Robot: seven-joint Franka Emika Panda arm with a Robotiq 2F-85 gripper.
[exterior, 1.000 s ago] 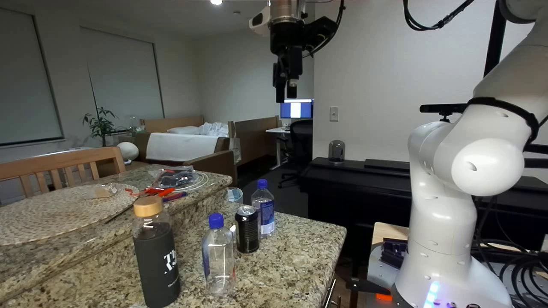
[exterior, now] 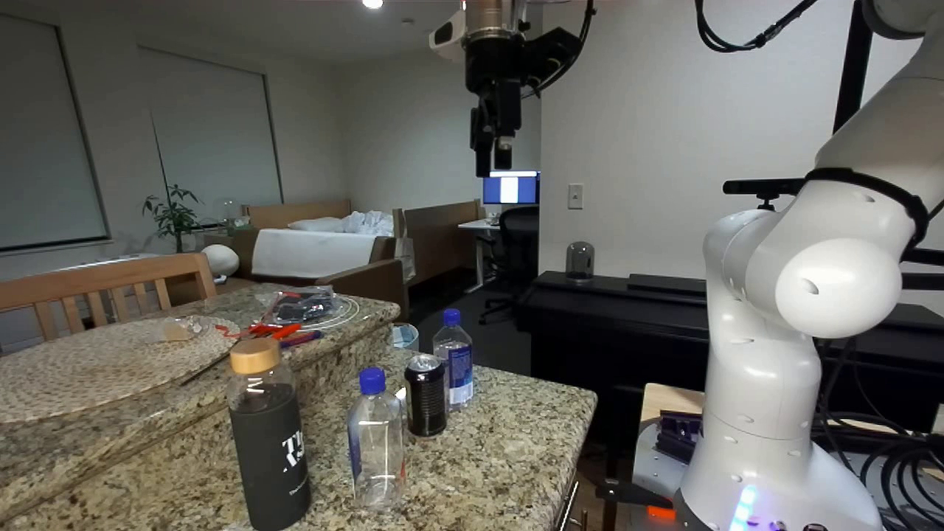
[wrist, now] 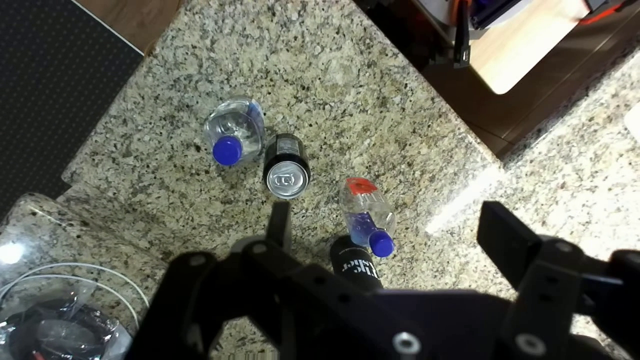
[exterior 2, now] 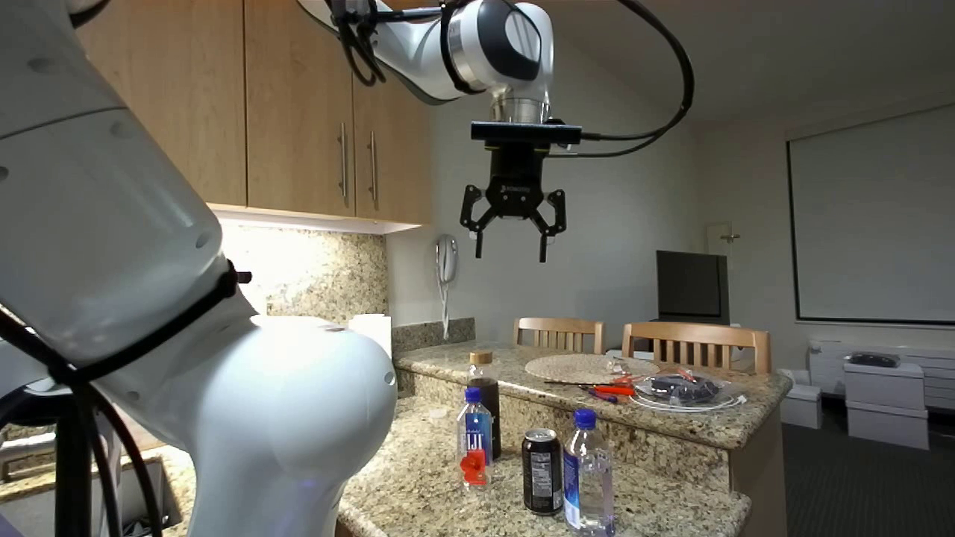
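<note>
High above the counter hangs my gripper (exterior 2: 511,254), open, its fingers wide apart and nothing between them. Below it, a black can (exterior 2: 542,471) stands upright between two clear bottles with blue caps. One is the bottle (exterior 2: 588,477) on the counter's far-end side. The other is the Fiji bottle (exterior 2: 474,432), which shows a red flower mark. Behind that stands a tall dark bottle (exterior: 268,442) with a wooden cap. In the wrist view the can (wrist: 287,166) lies left of centre, and my own fingers partly cover the dark bottle (wrist: 354,261).
A raised granite ledge (exterior 2: 698,426) runs behind the bottles, carrying a woven mat (exterior 2: 573,367), red-handled tools (exterior 2: 614,389) and a bagged dark item with a white cable (exterior 2: 685,390). Bare counter (wrist: 384,102) lies on the robot's side of the bottles. Cabinets (exterior 2: 295,107) hang at the left.
</note>
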